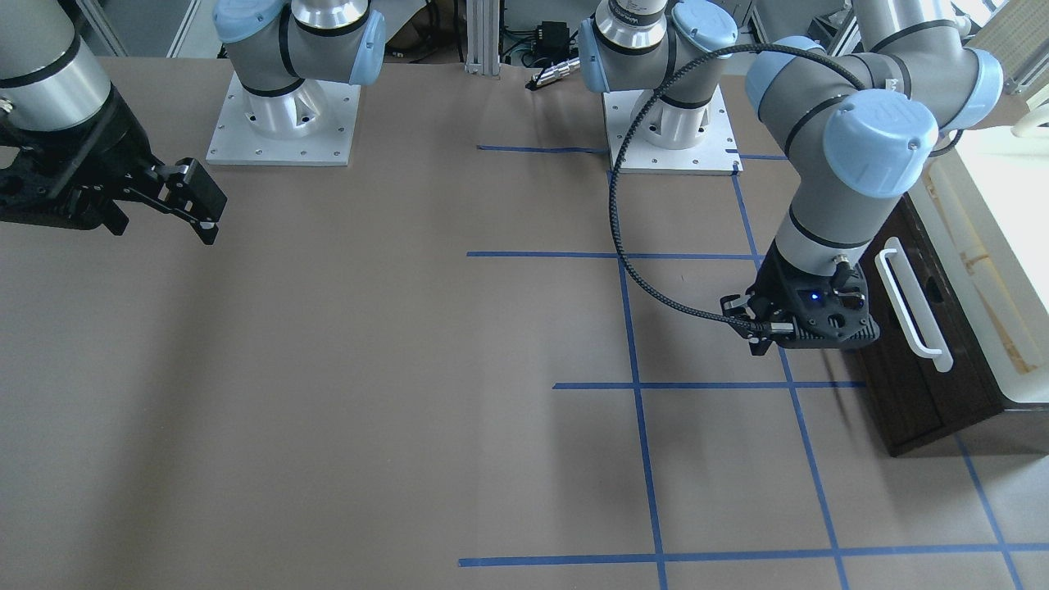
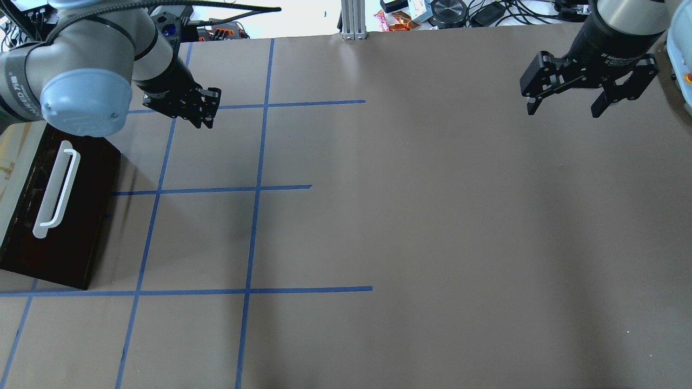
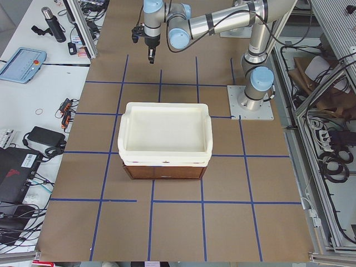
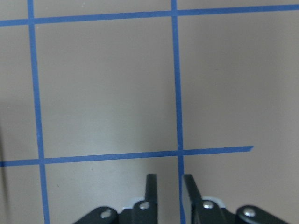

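My gripper [image 1: 757,339] hangs over the taped floor grid, just left of a dark wooden box [image 1: 924,393] with a white handle [image 1: 915,315]. In the top view the gripper [image 2: 201,113] is beside that box [image 2: 81,227]. In the left wrist view the two fingertips [image 4: 150,184] stand a small gap apart over bare floor with blue lines, nothing visible between them; whether that is fully shut I cannot tell.
The box carries a white tray [image 3: 164,133] on top. Other arms stand at the left and back, among them a black gripper [image 2: 584,74] at the top right of the top view. The middle of the floor is clear.
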